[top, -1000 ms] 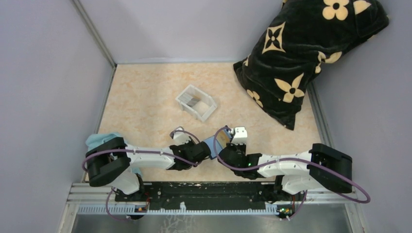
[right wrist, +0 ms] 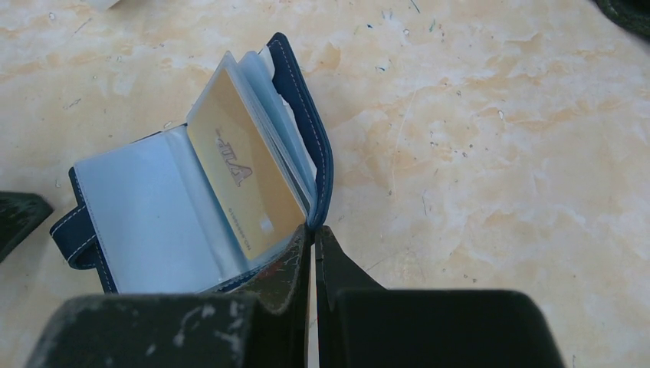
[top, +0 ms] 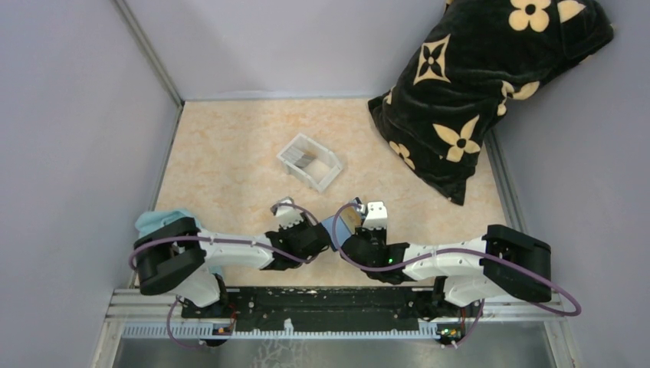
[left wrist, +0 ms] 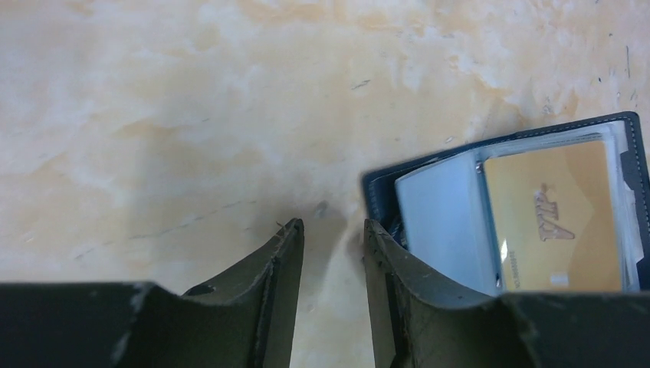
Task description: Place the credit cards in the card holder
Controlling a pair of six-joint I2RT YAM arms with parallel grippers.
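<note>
The dark blue card holder (right wrist: 195,286) lies open on the table, with clear sleeves and a gold card (right wrist: 230,165) in one of them. Its right-hand cover tilts up off the table. My right gripper is shut on the lower edge of that cover, near its outer corner. Beside the holder's left edge, my left gripper stands part open, only table showing between its fingers; its right finger reaches the closure strap. Grey-white cards (top: 299,157) rest in a white box (top: 329,182) farther back.
A black patterned cushion (top: 460,84) fills the back right corner. Light blue cloth (top: 165,220) lies by the left arm's base. Bare table (top: 230,146) extends left of the box, and the area right of the holder is clear.
My right arm has shifted only a little left.
</note>
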